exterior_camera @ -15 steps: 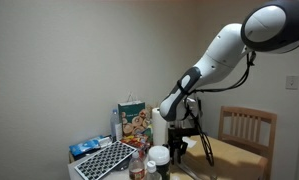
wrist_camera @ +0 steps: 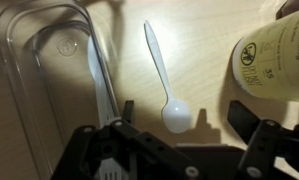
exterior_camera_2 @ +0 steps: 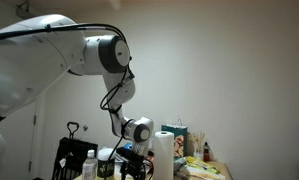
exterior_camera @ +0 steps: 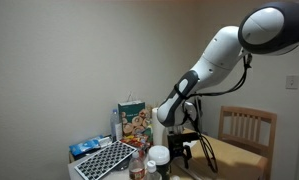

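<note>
In the wrist view a white plastic spoon (wrist_camera: 165, 85) lies on the wooden table, its bowl toward my gripper. My gripper is open above it, with its fingers to either side of the spoon's bowl and nothing held. Left of the spoon sits a clear plastic tray (wrist_camera: 64, 80) with white cutlery inside, partly hidden by its wall. On the right stands a cleaning wipes canister (wrist_camera: 274, 62), close to my right finger (wrist_camera: 246, 119). The spoon is too small to make out in the exterior views.
Bottles (exterior_camera: 137, 168) and a white-lidded container (exterior_camera: 159, 157) stand at the table's near side. Behind are a dark rack (exterior_camera: 105, 160), a gift bag (exterior_camera: 132, 117) and a paper towel roll (exterior_camera: 158, 125). A wooden chair (exterior_camera: 247, 127) is at the right.
The arm and gripper have shifted slightly in exterior view 1. The objects on the table look unmoved.
</note>
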